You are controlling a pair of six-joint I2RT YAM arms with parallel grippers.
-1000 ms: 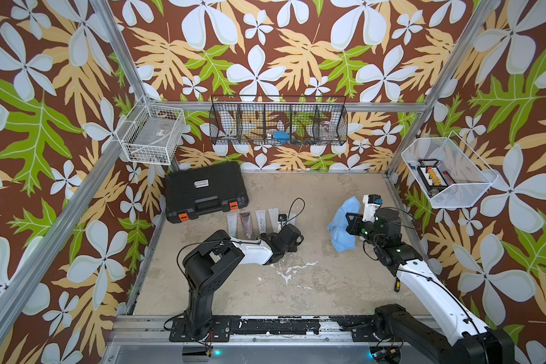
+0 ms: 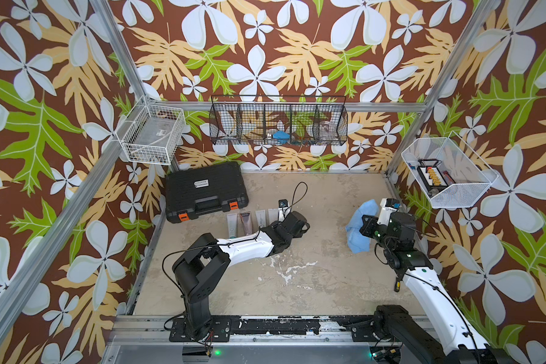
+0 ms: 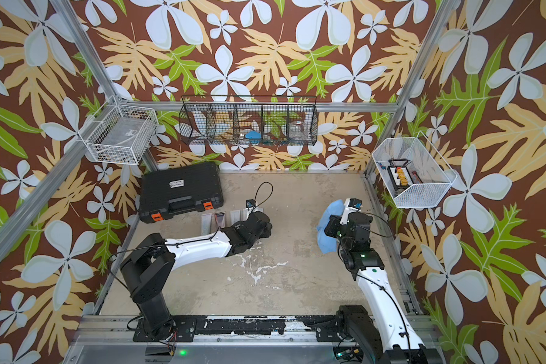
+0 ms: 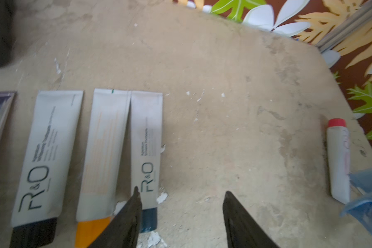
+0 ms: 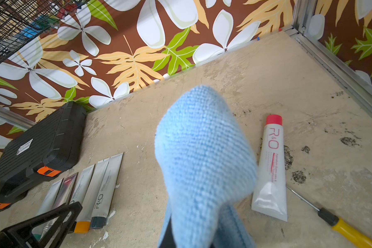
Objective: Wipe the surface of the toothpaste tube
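My right gripper, its fingers hidden, is shut on a light blue cloth [image 5: 204,153] that hangs over the right side of the table. A white toothpaste tube [image 5: 272,169] with a red cap lies on the table just right of the cloth in the right wrist view. In the left wrist view my left gripper stands part open, its fingers apart with nothing between them. To the left of that gap lie a silver tube with a dark cap [image 4: 146,140], a tube with an orange cap [image 4: 103,157] and another dark-capped tube [image 4: 47,157].
A black case [image 2: 206,189] stands at the back left, behind the row of tubes. A yellow screwdriver [image 5: 353,233] lies at the right. Wire baskets [image 2: 279,124] hang on the walls. The middle of the table is clear.
The right arm has moved right with the cloth. My left gripper is a bit farther back and right than about a second ago.
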